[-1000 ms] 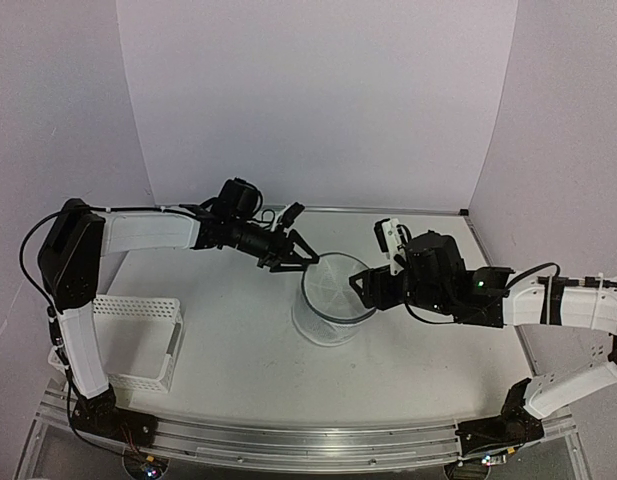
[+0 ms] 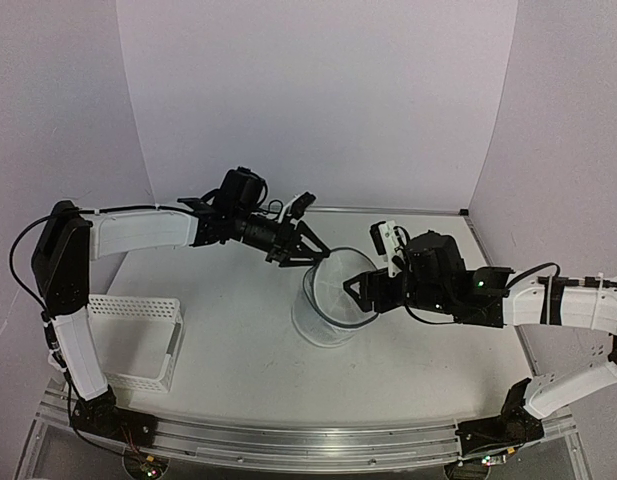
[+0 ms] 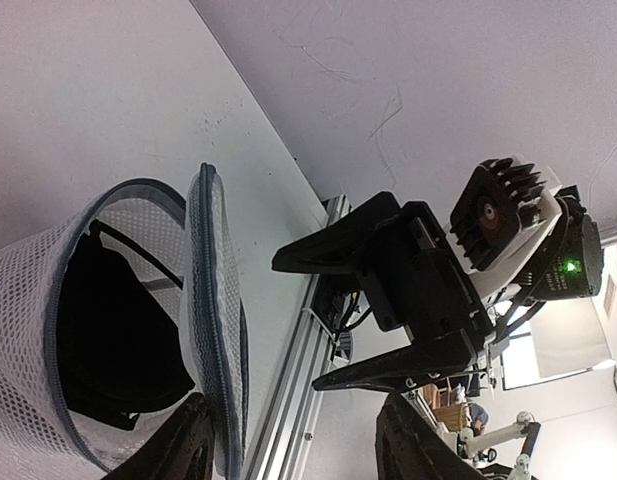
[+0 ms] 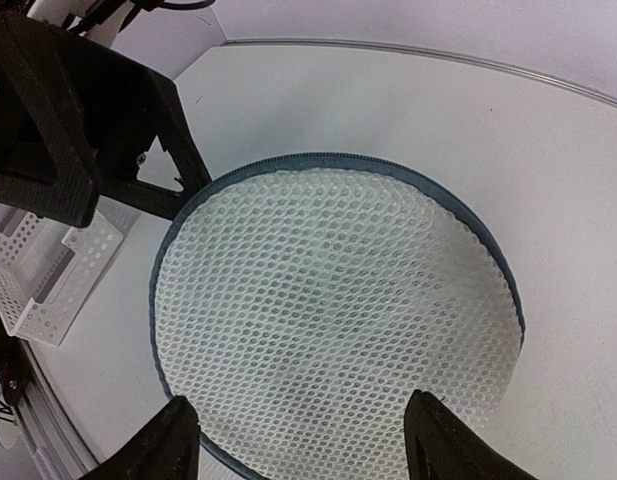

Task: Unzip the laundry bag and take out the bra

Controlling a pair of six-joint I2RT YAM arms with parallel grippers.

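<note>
The white mesh laundry bag (image 2: 323, 327) stands on the table with its round lid (image 4: 328, 320) tilted up, edged by a grey zipper rim. Through the gap beneath the lid, the left wrist view shows the black bra (image 3: 118, 330) inside the bag. My left gripper (image 2: 320, 257) is at the lid's far left edge, fingers apart; the rim passes between its fingers, close to one finger (image 3: 183, 440). Over the lid's right side, my right gripper (image 2: 354, 294) is open, and the left wrist view shows nothing between its fingers.
A white perforated basket (image 2: 138, 302) sits at the table's front left. Bare table (image 2: 228, 350) lies between basket and bag, and also to the bag's right. Both arms reach in close together over the bag.
My left gripper has shifted slightly right, and the lid's upper edge has moved right and up with it. The right gripper has shifted slightly left over the lid.
</note>
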